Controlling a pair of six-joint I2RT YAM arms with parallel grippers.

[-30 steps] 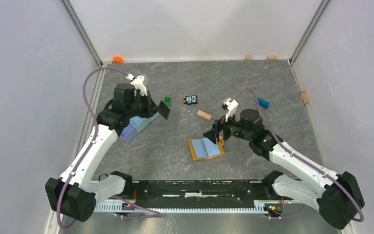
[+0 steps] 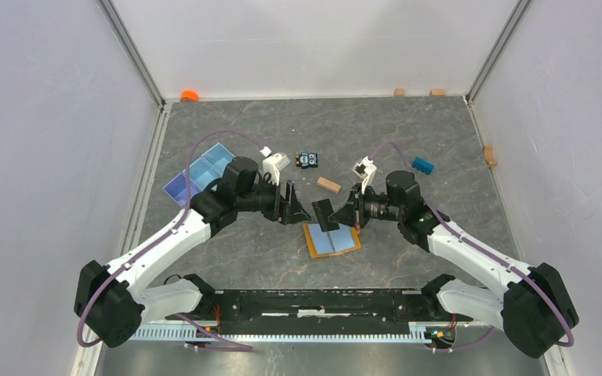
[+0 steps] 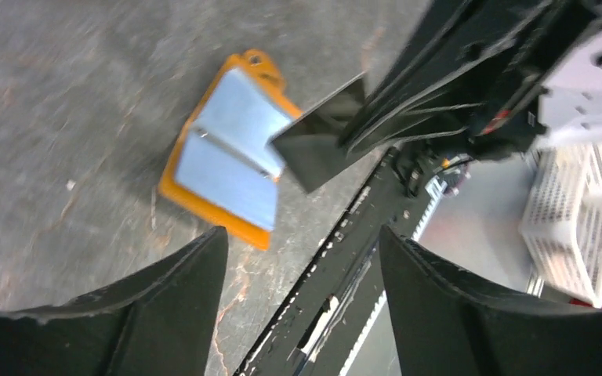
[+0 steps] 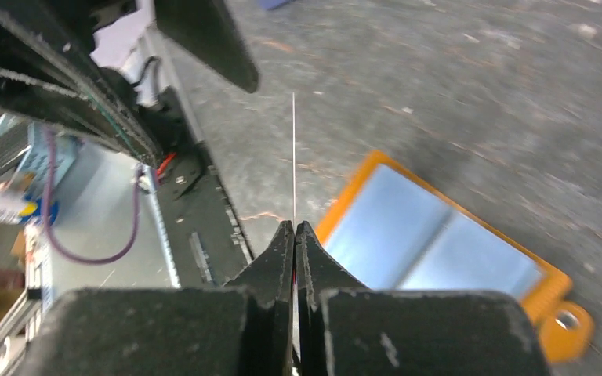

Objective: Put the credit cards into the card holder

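A dark flat credit card [image 2: 324, 215] hangs over the far edge of the card holder, with my right gripper [image 2: 354, 217] shut on one end of it. In the right wrist view the card [image 4: 294, 160] is edge-on, a thin line rising from the joined fingertips. My left gripper is open and empty, just left of the card [image 3: 313, 149]. The orange card holder [image 3: 174, 168] lies spread flat on the table, its pale blue pockets upward and its snap tab at one side. Part of it is hidden under the card and right gripper in the top view.
Blue trays [image 2: 204, 168] stand at the left, partly behind the left arm. A wooden block [image 2: 329, 185] and a small blue-black toy [image 2: 306, 160] lie beyond the holder. A blue block [image 2: 422, 165] is farther right. The table's far middle is clear.
The left gripper carried the card from the trays to the right gripper. Since about a second ago, the right has shut on it and the left has opened.
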